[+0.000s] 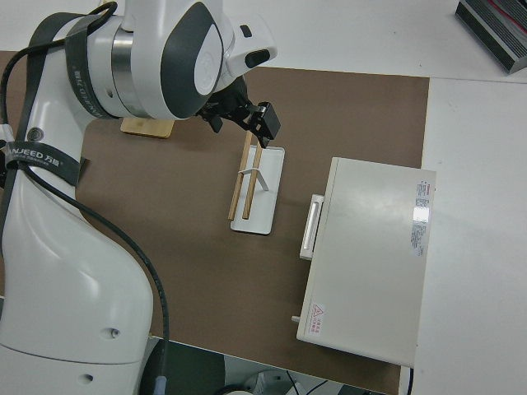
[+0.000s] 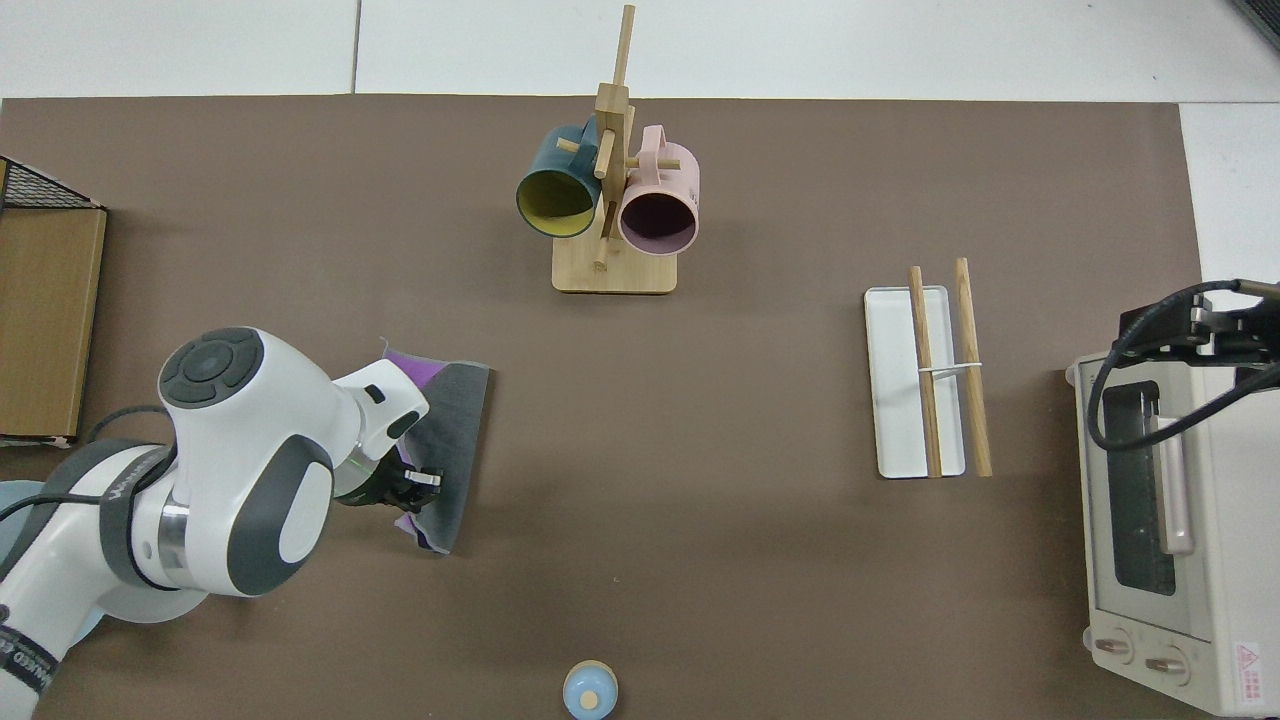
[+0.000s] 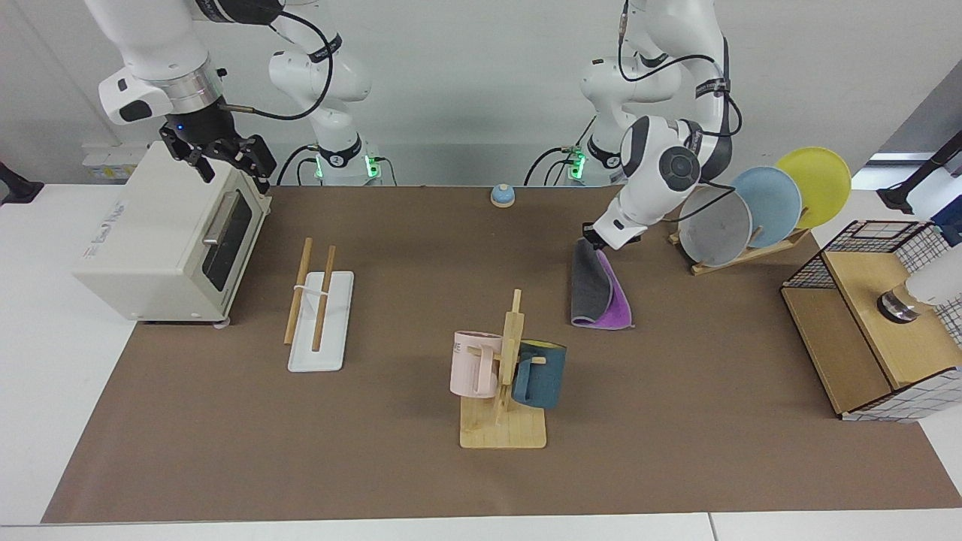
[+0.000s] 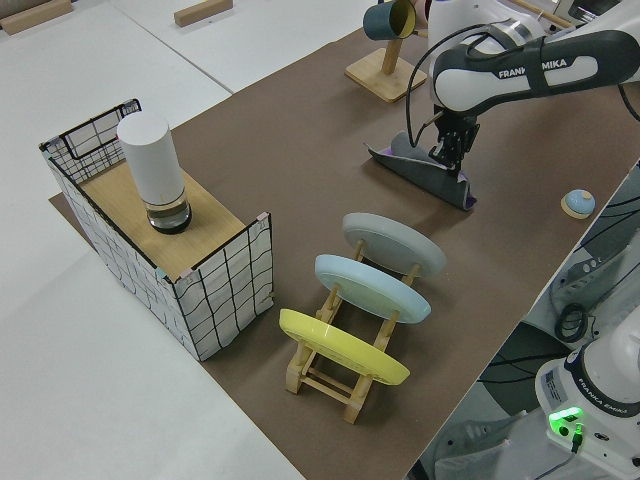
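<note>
A grey and purple cloth [image 2: 446,438] [image 3: 593,288] lies partly folded on the brown mat, with one of the arm grippers [image 2: 408,480] [image 4: 450,150] down at its edge in the top and right views; whether that gripper is open or shut is hidden. The other gripper [image 3: 219,153] [image 1: 247,115] hangs over the white toaster oven [image 1: 370,247] [image 3: 153,261]; whether it is open or shut is unclear. A white board [image 2: 894,408] with two wooden sticks [image 2: 972,420] lies mid-right.
A mug tree [image 2: 612,276] holds a teal and a pink mug [image 2: 659,204] at the back. A plate rack with three plates [image 4: 340,350], a wire-walled shelf [image 4: 220,240] and a small blue round object [image 2: 590,690] surround the cloth. The mat's middle is clear.
</note>
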